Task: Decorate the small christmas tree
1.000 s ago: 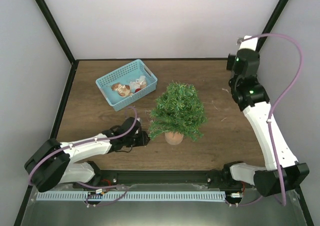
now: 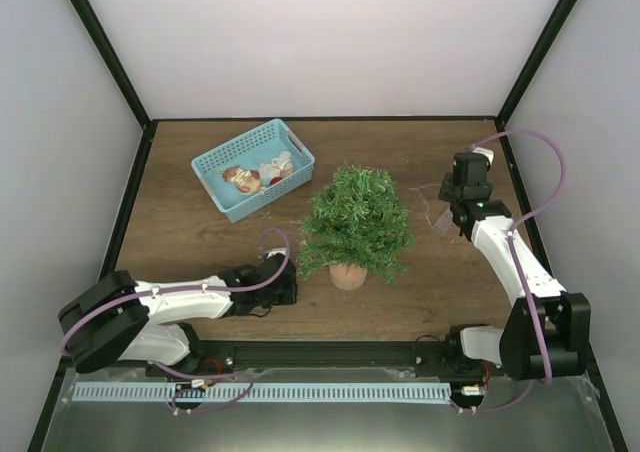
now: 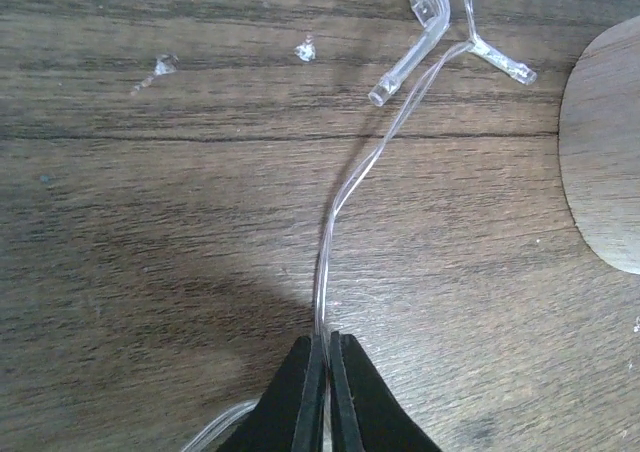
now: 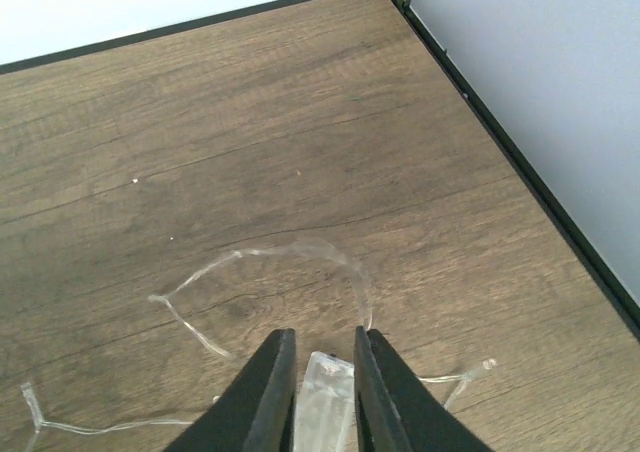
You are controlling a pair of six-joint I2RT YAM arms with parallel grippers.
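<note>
The small green tree [image 2: 355, 222] stands in a pot [image 2: 347, 275] at the table's middle. My left gripper is low beside it, shut on a thin clear wire [image 3: 334, 217] with small tube-like bulbs [image 3: 505, 62]. A pale curved surface, probably the pot [image 3: 605, 142], fills the upper right of the left wrist view. My right gripper is over the right of the table, fingers apart, above a clear rectangular piece [image 4: 323, 397] and loose transparent strands [image 4: 200, 272]. Whether it touches that piece I cannot tell.
A light blue basket [image 2: 213, 160] holding ornaments sits at the back left. Walls with dark frame edges bound the wooden table [image 2: 170, 232]. The back right of the table [image 4: 300, 132] is bare.
My right arm has descended and moved toward the front left, uncovering more of the clear strands on the right. My left arm has shifted slightly toward the front.
</note>
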